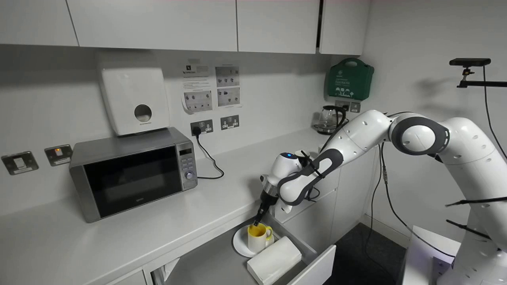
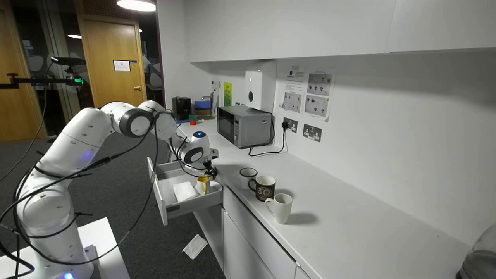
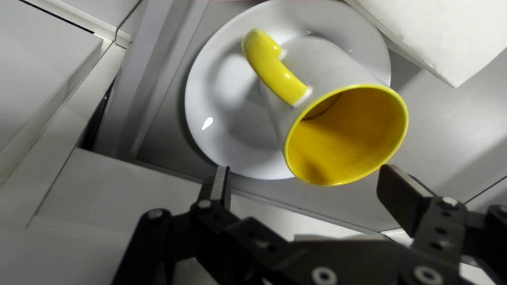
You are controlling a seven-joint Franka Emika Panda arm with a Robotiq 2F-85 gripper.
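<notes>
A white mug with a yellow inside and handle [image 3: 347, 137] stands on a white plate [image 3: 214, 128] in the pulled-out drawer. In the wrist view my gripper is open, its fingers [image 3: 220, 185] wide apart and nothing between them. The right finger lies close to the mug's rim; whether it touches cannot be told. From exterior view 1, the gripper [image 1: 257, 223] points down at the back of the mug [image 1: 257, 240]. Exterior view 2 shows the gripper [image 2: 212, 174] just beside the mug [image 2: 202, 186].
A white paper stack [image 1: 274, 261] lies in the drawer beside the plate. The drawer front [image 1: 316, 268] and counter edge border this space. Three mugs, one a black mug [image 2: 265, 188], stand on the counter. A microwave [image 1: 138, 173] sits further along.
</notes>
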